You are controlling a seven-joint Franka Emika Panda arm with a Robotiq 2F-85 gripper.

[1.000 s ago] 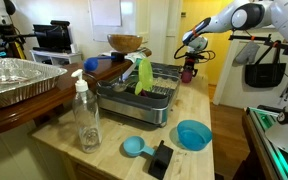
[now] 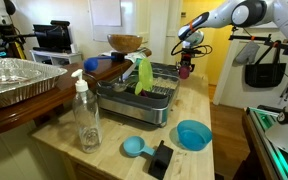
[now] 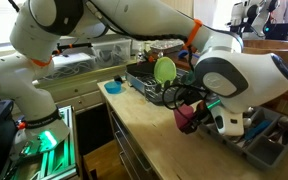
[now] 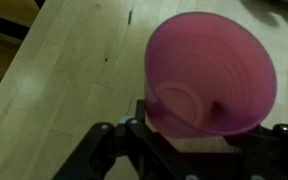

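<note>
A pink cup (image 4: 174,45) fills the upper part of the wrist view, its round mouth facing the camera. My gripper is shut on its near side, with dark fingers at the bottom of that view. In exterior view 2 the pink cup (image 3: 183,117) is held above the wooden counter, partly covered by the dark gripper (image 3: 198,112). Far down the counter in exterior view 1, the cup (image 2: 184,73) hangs small below the gripper (image 2: 187,63). No contents can be made out inside it.
A grey divided container (image 3: 268,150) stands beside the arm. The dish rack (image 2: 136,105) holds green and yellow items. A blue bowl (image 2: 194,135), a blue scoop (image 2: 134,146) and a soap bottle (image 2: 87,118) occupy the near counter. Bare wood (image 3: 169,155) lies around the cup.
In exterior view 1 the cup and gripper have shifted slightly up and to the left. The cup stays in the grip; the other objects look unmoved.
</note>
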